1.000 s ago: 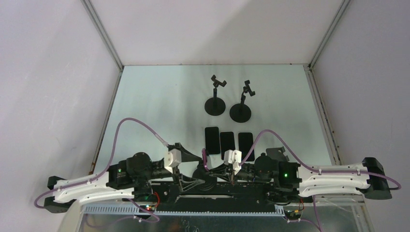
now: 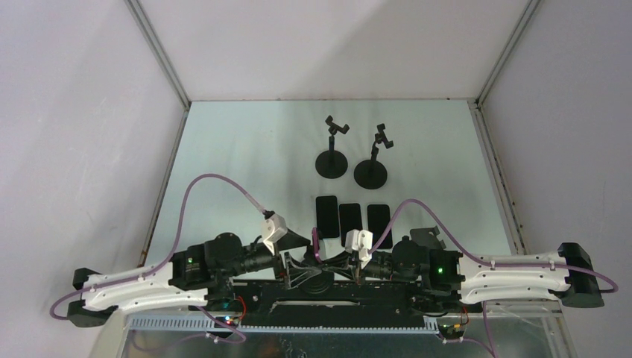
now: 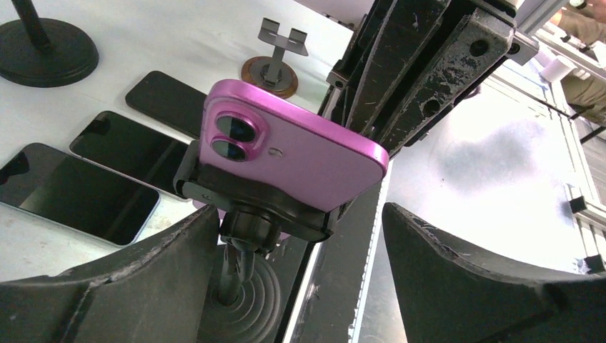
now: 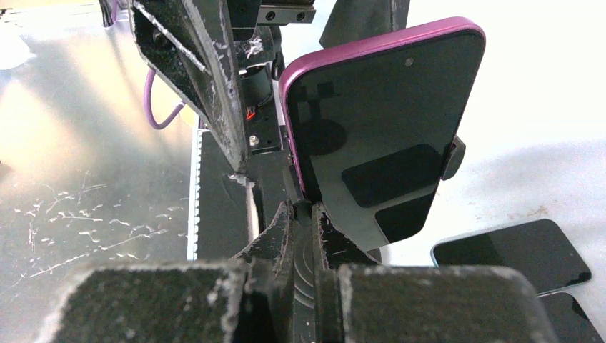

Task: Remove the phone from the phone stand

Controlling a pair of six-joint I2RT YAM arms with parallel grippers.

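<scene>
A pink phone sits held in the black clamp of a phone stand, above the stand's round base. Its dark screen faces the right wrist camera. My left gripper is open, one finger on each side of the clamp, with a gap to the phone. From the right, my right gripper is shut on a dark part of the clamp at the phone's edge. In the top view the phone appears edge-on between both grippers.
Three dark phones lie flat behind the stand, the leftmost phone closest to it. Farther back stand two empty phone stands, a left one and a right one. The table's left side is clear.
The left gripper has turned and come rightward towards the stand, still open. The right arm and the phone look unmoved.
</scene>
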